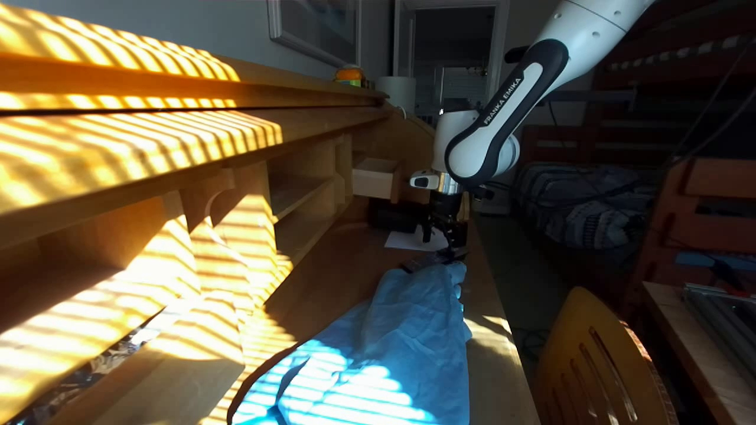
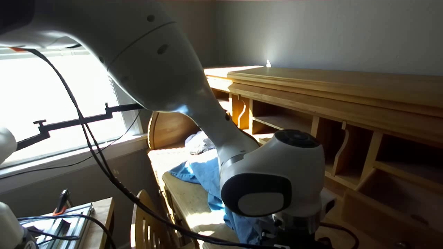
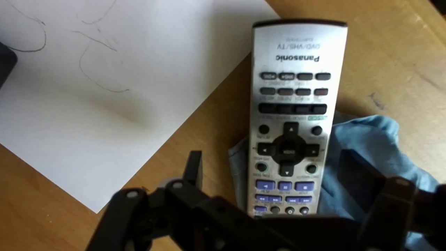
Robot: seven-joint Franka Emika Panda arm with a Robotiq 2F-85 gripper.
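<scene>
A silver Panasonic remote control point(image 3: 292, 138) fills the middle of the wrist view, its lower end hidden by the gripper's dark body. It lies partly over a fold of blue cloth point(image 3: 368, 138). My gripper is open, one finger on each side of the remote, and nothing is clamped between them. Whether the fingers reach down to the remote's height is hard to tell. From exterior view 1, the gripper point(image 1: 443, 242) hangs low over the far edge of the spread cloth point(image 1: 418, 319), with the remote point(image 1: 422, 261) just below.
White paper point(image 3: 125, 62) with pencil lines lies left of the remote. Shelves point(image 1: 305, 191) and a pulled-out drawer point(image 1: 375, 178) border the desk on one side. A black box point(image 1: 391, 216) stands behind the paper. A wooden chair point(image 1: 602, 361) is beside the desk's open edge.
</scene>
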